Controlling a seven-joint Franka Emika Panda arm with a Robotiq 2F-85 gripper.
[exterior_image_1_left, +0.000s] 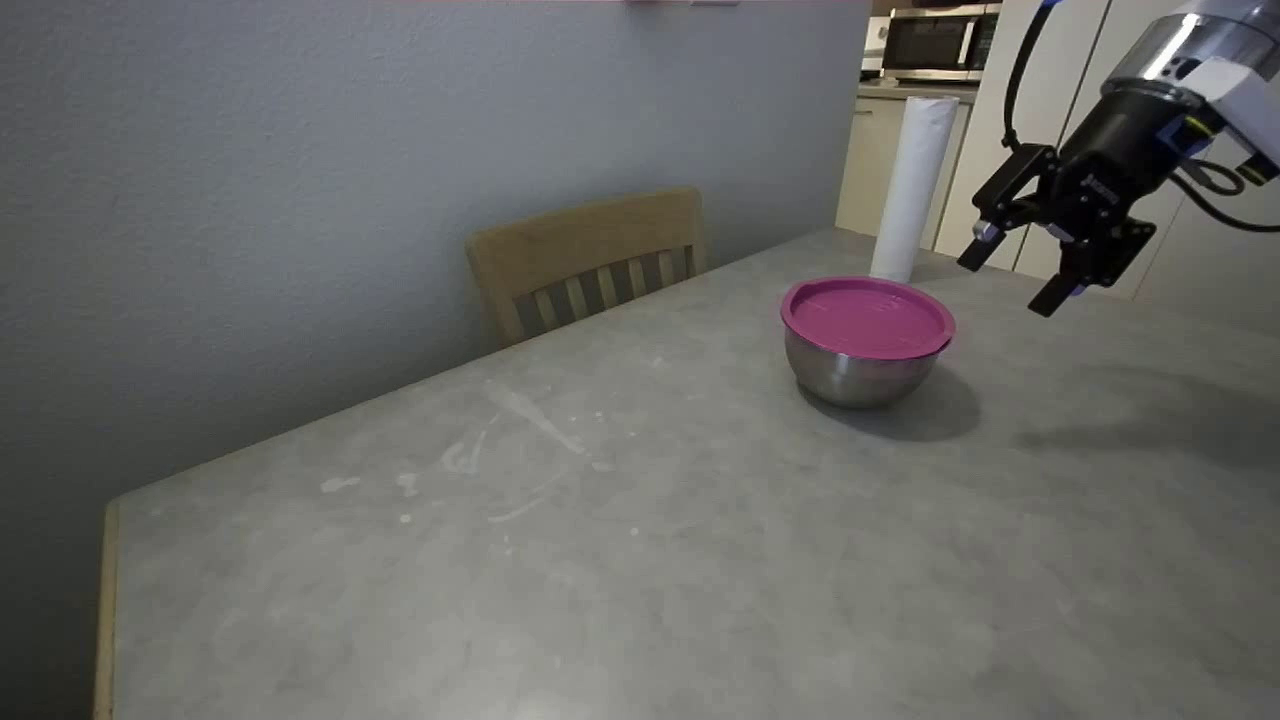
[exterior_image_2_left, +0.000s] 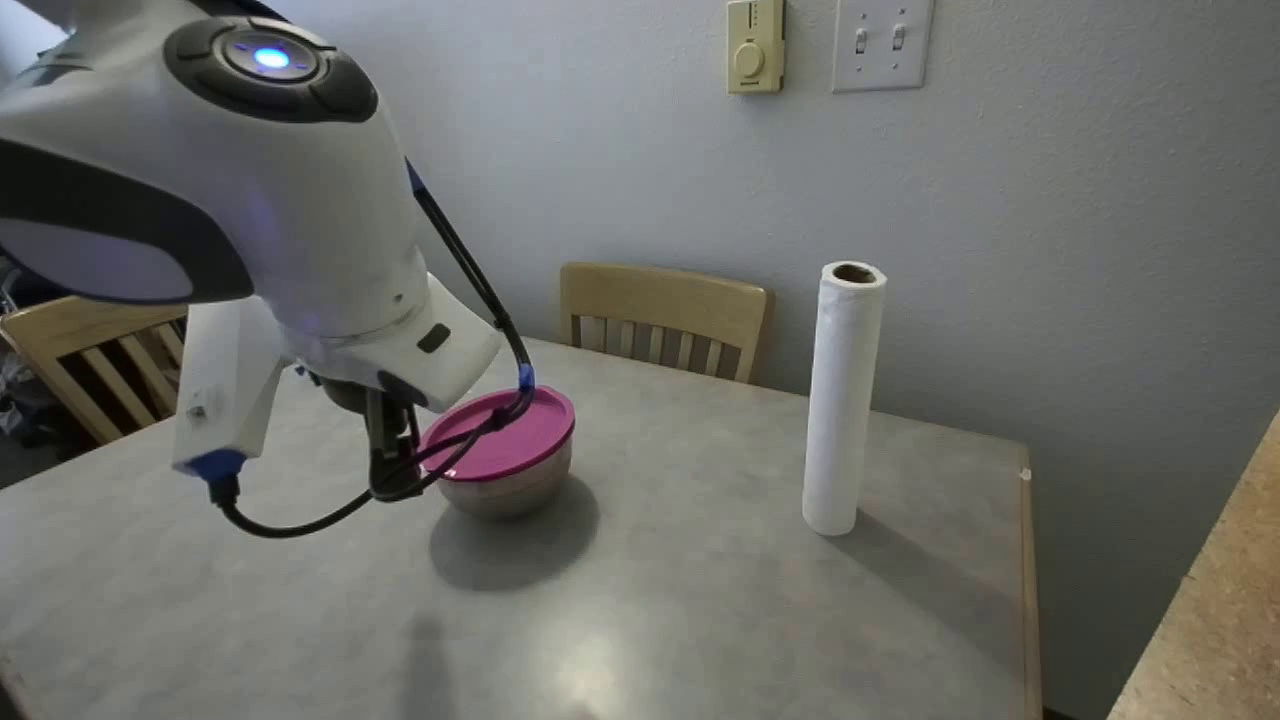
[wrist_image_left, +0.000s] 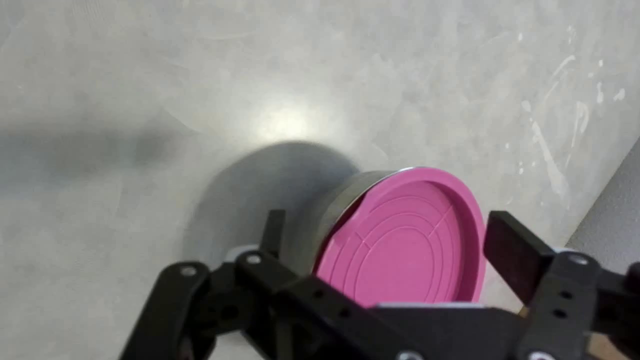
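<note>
A steel bowl (exterior_image_1_left: 854, 377) stands on the grey table with a pink lid (exterior_image_1_left: 871, 317) over its top. In the wrist view the lid (wrist_image_left: 399, 246) lies a little unevenly, a dark gap showing between it and the bowl (wrist_image_left: 342, 207) on one side. My gripper (exterior_image_1_left: 1008, 286) is open, up and to the right of the bowl in exterior view 1, clear of it and with nothing between its fingers. In exterior view 2 the arm and its cable partly cover the lid (exterior_image_2_left: 522, 438), and the fingers are hidden.
A white paper roll (exterior_image_2_left: 842, 402) stands upright near one end of the table (exterior_image_2_left: 708, 576). Wooden chairs, one of them a slatted chair (exterior_image_1_left: 594, 258), stand at the table's edges. Much of the tabletop is bare.
</note>
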